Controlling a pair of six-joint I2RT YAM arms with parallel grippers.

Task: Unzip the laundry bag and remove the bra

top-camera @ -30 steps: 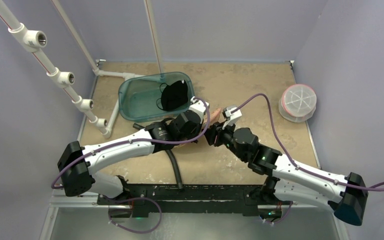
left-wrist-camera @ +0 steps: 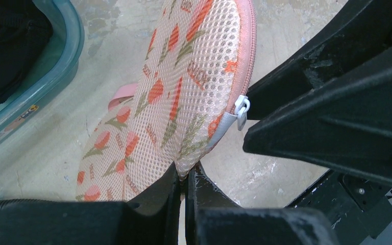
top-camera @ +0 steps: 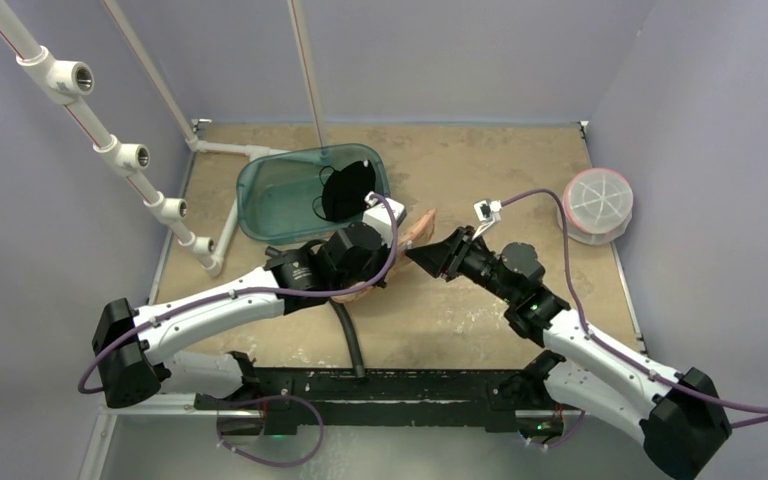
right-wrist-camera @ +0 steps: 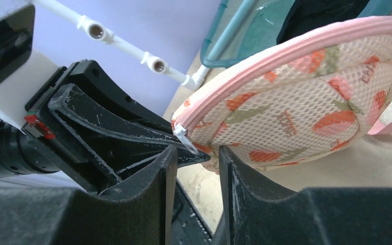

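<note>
A pale mesh laundry bag with tulip print (left-wrist-camera: pixel 158 112) hangs from my left gripper, which is shut on its fabric. A pink zipper (left-wrist-camera: pixel 248 46) runs along the bag's edge, ending at a white zipper pull (left-wrist-camera: pixel 242 109). My right gripper is part open beside that pull, its fingertips close to it with nothing clearly between them. In the top view both grippers meet over the middle of the table, the bag partly hidden under the left arm. No bra can be made out inside the bag.
A teal bin (top-camera: pixel 275 200) holding black fabric (top-camera: pixel 350 190) stands at the back left. A white lidded round container (top-camera: pixel 597 203) is at the far right. A dark hose (top-camera: pixel 350 340) lies at the front. The table (top-camera: pixel 490 170) is clear at back right.
My left arm has shifted slightly toward the front left with the bag. My right gripper has turned and its arm has shifted a little toward the front.
</note>
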